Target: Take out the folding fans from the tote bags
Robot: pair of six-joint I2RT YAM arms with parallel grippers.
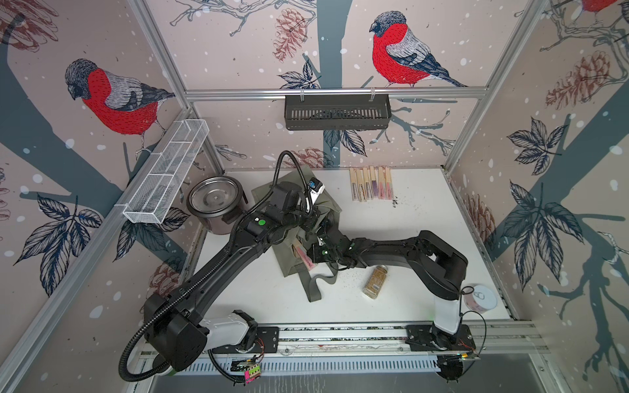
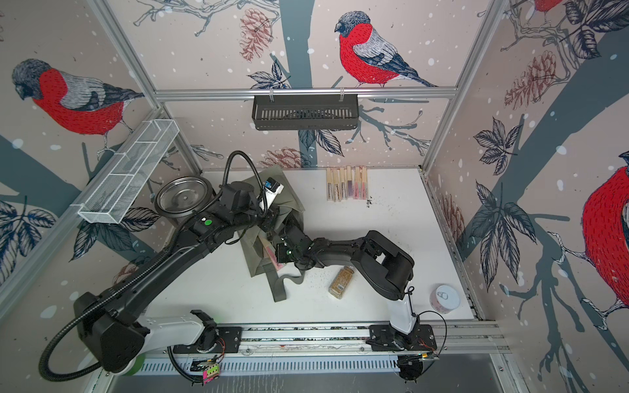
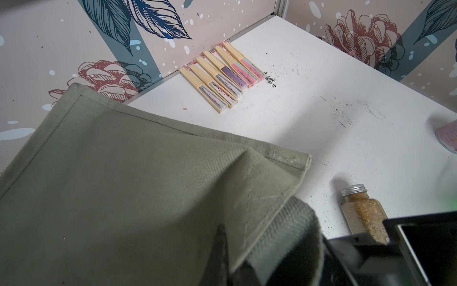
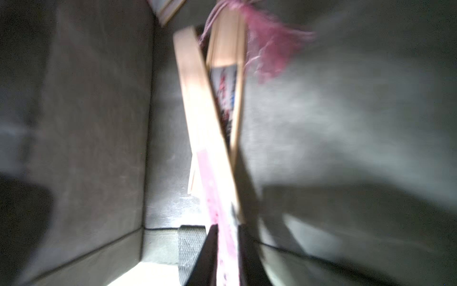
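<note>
The olive tote bag (image 1: 291, 265) lies on the left-middle of the table. My left gripper is shut at a fold of the bag's raised fabric (image 3: 142, 176), filling much of the left wrist view. My right gripper is inside the bag, part open, its fingers either side of the near end of a pink folding fan (image 4: 209, 176); whether they touch it cannot be told. A second fan (image 4: 223, 95) with a pink tassel (image 4: 271, 47) lies beneath it, and part of another (image 4: 166, 9) shows at the top.
Several fans (image 1: 371, 183) lie in a row at the back right. A seasoning jar (image 1: 375, 281) lies near the front, a can (image 1: 480, 298) stands front right, and a steel pot (image 1: 215, 203) back left. The right-middle of the table is clear.
</note>
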